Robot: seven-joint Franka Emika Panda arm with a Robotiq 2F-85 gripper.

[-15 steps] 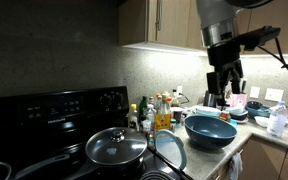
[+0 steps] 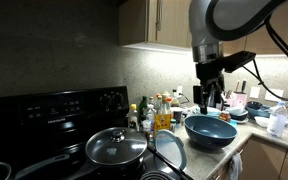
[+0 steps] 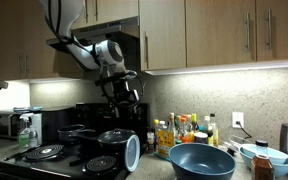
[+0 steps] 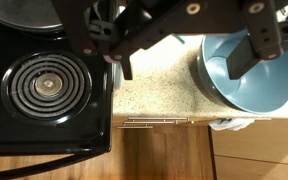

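Observation:
My gripper is open, its two dark fingers wide apart with nothing between them. In the first exterior view the gripper (image 2: pixel 210 98) hangs in the air above the blue bowl (image 2: pixel 212 131). The wrist view shows the speckled counter (image 4: pixel 164 85) below the gap, with the blue bowl (image 4: pixel 252 88) partly behind the right finger. On the stove sits a lidded pan (image 2: pixel 116 149). An oval grey-blue piece (image 2: pixel 171 148) leans at the pan's right side; in the second exterior view this oval piece (image 3: pixel 132 154) stands tilted beside the stove.
Several bottles (image 3: pixel 165 137) crowd the back of the counter. A light blue basin (image 3: pixel 267 156) and a dark jar (image 3: pixel 262 167) stand right of the bowl. A bare coil burner (image 4: pixel 48 85) lies at the stove's front. Cabinets (image 3: pixel 179 40) hang above.
The arm has swung over the last second, and my gripper has shifted slightly to the left in the first exterior view. Bowl, pan and oval piece stay where they were.

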